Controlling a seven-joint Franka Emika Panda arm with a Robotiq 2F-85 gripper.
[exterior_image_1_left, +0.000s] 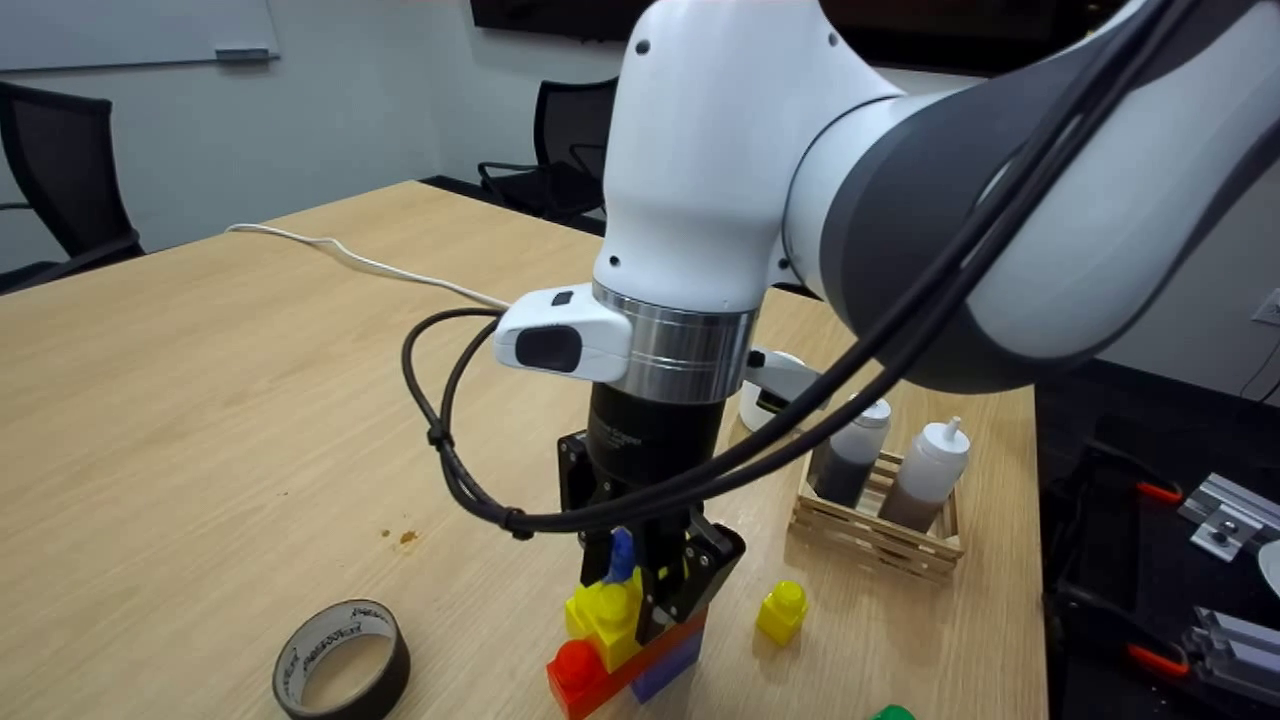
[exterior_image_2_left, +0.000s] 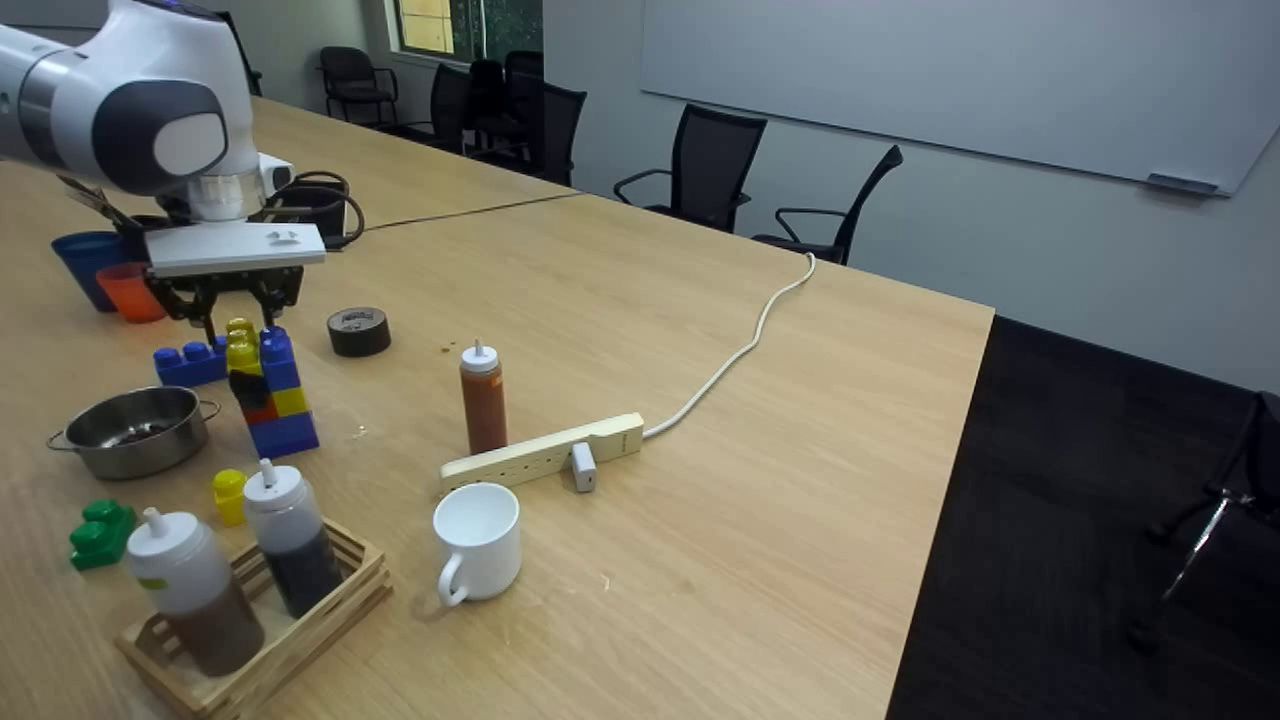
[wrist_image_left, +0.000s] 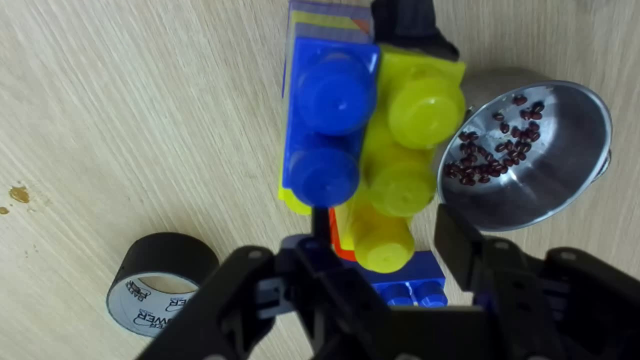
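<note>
A stack of toy bricks stands beneath the arm, seemingly resting on the table. In the wrist view its top shows a blue brick beside yellow bricks. A red brick juts out low on the near side, and the base is a blue brick. My gripper is partly open around the near end of the stack. One finger is close to the blue and yellow bricks; a gap shows between the yellow brick and the other finger. Contact on the first side is hard to tell.
A metal pot holding dark red beans stands close beside the stack. Another blue brick lies behind it. Black tape, a yellow brick and a bottle crate surround it. Open table lies leftward in exterior view 1.
</note>
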